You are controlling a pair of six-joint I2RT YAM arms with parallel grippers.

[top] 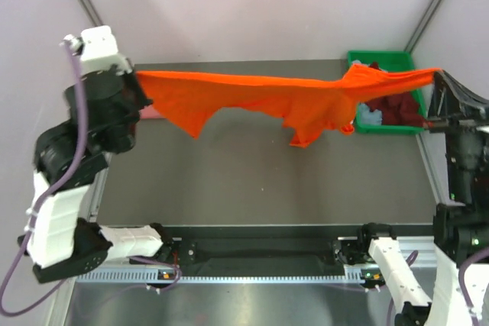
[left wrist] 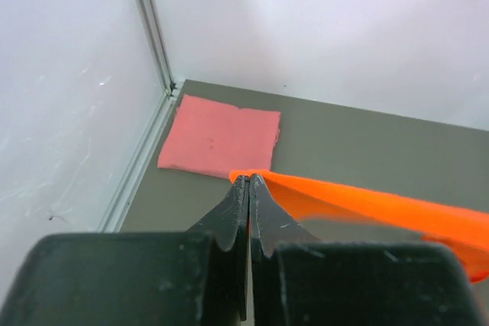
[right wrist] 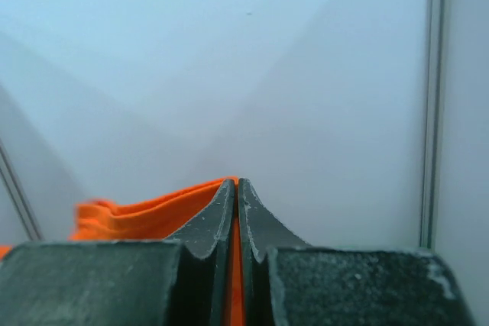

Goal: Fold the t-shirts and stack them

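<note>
An orange T-shirt (top: pixel 283 101) hangs stretched in the air between my two grippers, high over the table in the top view. My left gripper is shut on one end of it, at the upper left. My right gripper is shut on the other end, at the far right. A folded pink shirt (left wrist: pixel 218 139) lies at the table's back left corner, mostly hidden in the top view by the orange cloth and left arm.
A green bin (top: pixel 382 59) with dark red and light blue cloth stands at the back right. The grey table (top: pixel 260 188) is bare in its front and middle. White walls (top: pixel 275 13) enclose the back and sides.
</note>
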